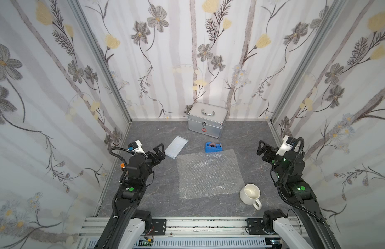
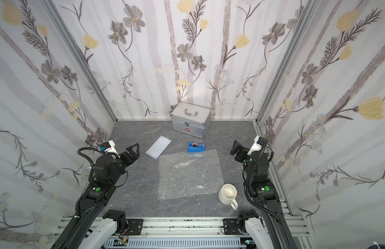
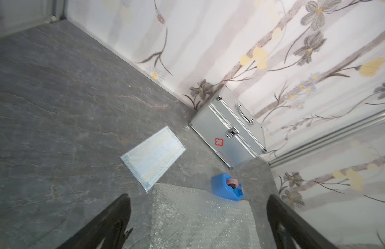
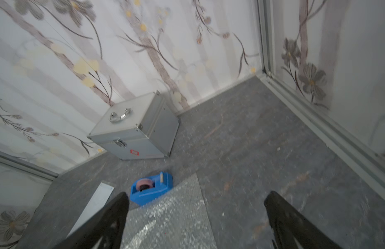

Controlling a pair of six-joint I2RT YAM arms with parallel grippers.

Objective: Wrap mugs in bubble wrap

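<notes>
A clear bubble wrap sheet (image 1: 209, 174) lies flat in the middle of the table. A white mug (image 1: 249, 193) stands by its front right corner, handle toward the front. Behind the sheet is a blue tape dispenser (image 1: 213, 147) with a roll in it. My left gripper (image 1: 158, 151) is raised left of the sheet, open and empty. My right gripper (image 1: 263, 149) is raised at the right, open with nothing between its fingers. The mug is outside both wrist views.
A silver case (image 1: 205, 122) stands against the back wall. A pale face mask (image 1: 175, 147) lies left of the dispenser. An orange-capped item (image 1: 122, 165) is mostly hidden behind the left arm. Patterned walls enclose the table; the back corners are clear.
</notes>
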